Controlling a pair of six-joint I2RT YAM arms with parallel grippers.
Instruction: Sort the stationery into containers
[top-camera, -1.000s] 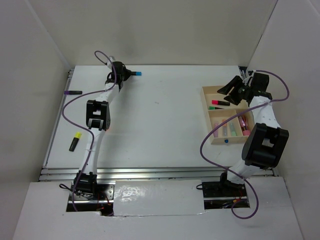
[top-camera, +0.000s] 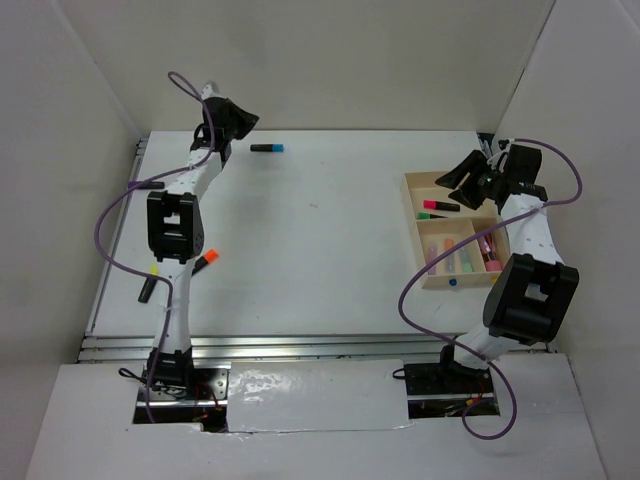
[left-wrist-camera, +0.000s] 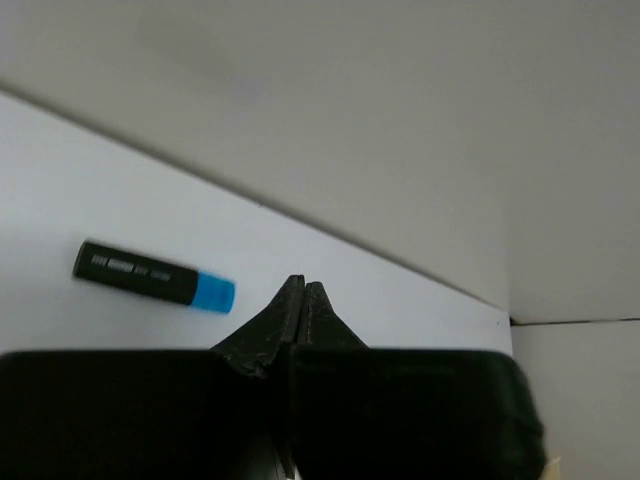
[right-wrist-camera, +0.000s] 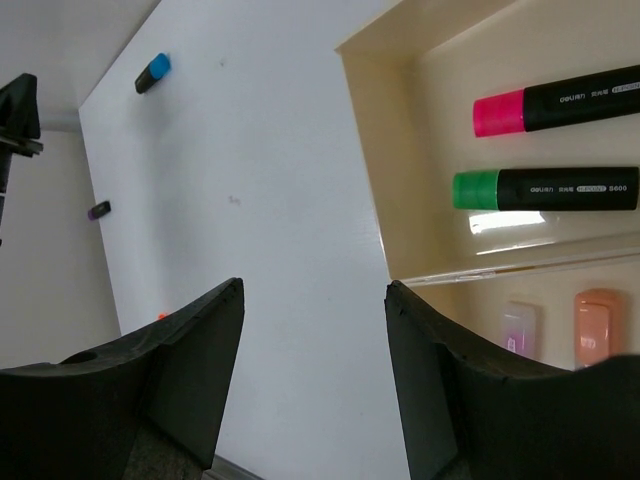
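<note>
A black marker with a blue cap (top-camera: 267, 148) lies flat near the table's back edge; the left wrist view shows the same blue-capped marker (left-wrist-camera: 155, 277) left of the fingertips. My left gripper is shut, its tips together and nothing visible between them. Left of the arm lie a purple-ended marker (top-camera: 147, 185) and a yellow-capped one (top-camera: 149, 284); an orange-capped marker (top-camera: 205, 261) sits beside the forearm. Over the box's back compartment, my right gripper stands open and empty. Inside are a pink-capped marker (right-wrist-camera: 560, 102) and a green-capped marker (right-wrist-camera: 545, 189).
The divided beige box (top-camera: 411, 215) stands at the table's right; its front compartments hold several small coloured items. A small blue object (top-camera: 453, 282) shows at its front edge. Walls close in the back and sides, while the white tabletop (top-camera: 315, 250) is clear in the middle.
My left gripper has drawn off from the blue-capped marker, toward the back wall and slightly left. That marker stays in place, now fully uncovered. The right arm looks unmoved.
</note>
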